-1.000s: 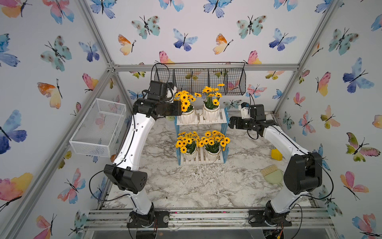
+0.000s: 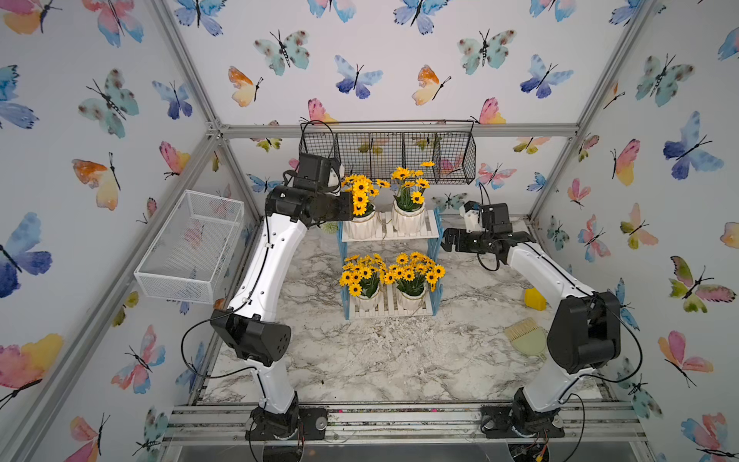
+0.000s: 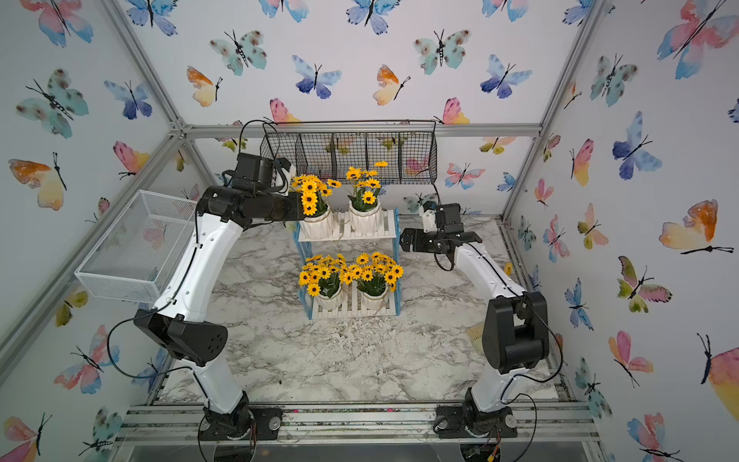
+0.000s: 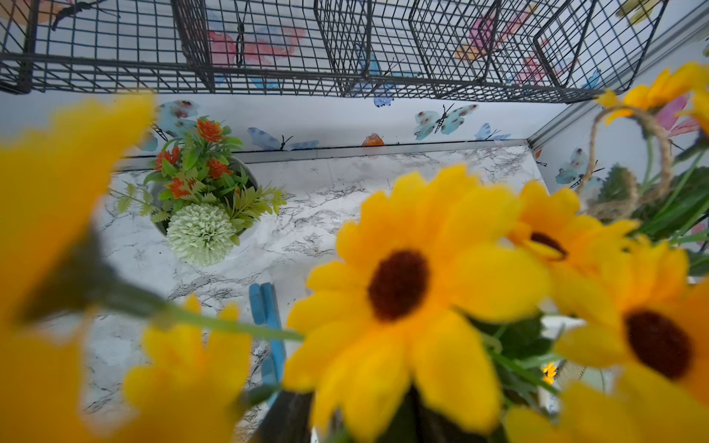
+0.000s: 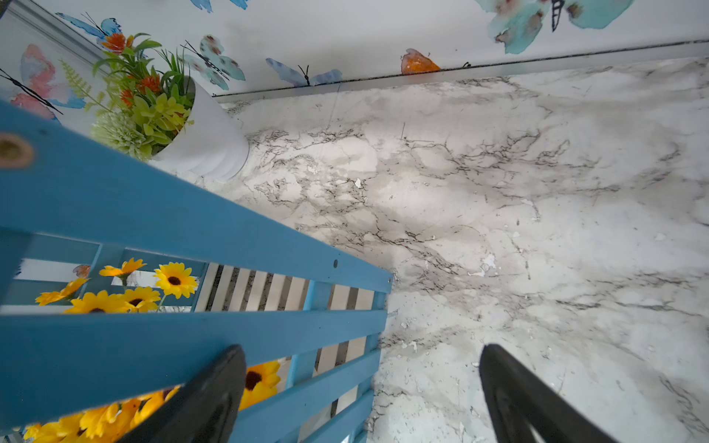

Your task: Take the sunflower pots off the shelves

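Observation:
Two sunflower pots, left [image 2: 362,225] and right [image 2: 408,221], stand upright on the upper white shelf. On the lower shelf are two more, left [image 2: 368,298] and right [image 2: 410,298]. My left gripper [image 2: 348,206] is at the left side of the upper left pot, its tips against the blossoms. Yellow flowers [image 4: 402,284] fill the left wrist view and cover most of the fingers, so their spread cannot be read. To the right of the blue-sided shelf [image 5: 325,258], my right gripper stands open, with nothing between its fingers.
A wire basket [image 2: 388,158] hangs on the back wall just above the upper flowers. Behind the shelf stands a white pot [image 5: 210,140] with mixed flowers. A yellow block [image 2: 534,298] and a brush with dustpan [image 2: 527,336] lie at right. The front table is clear.
My left arm has shifted a little to the right, bringing the gripper further in at the upper left pot's flowers. The right arm is almost still; the pots stand where they were.

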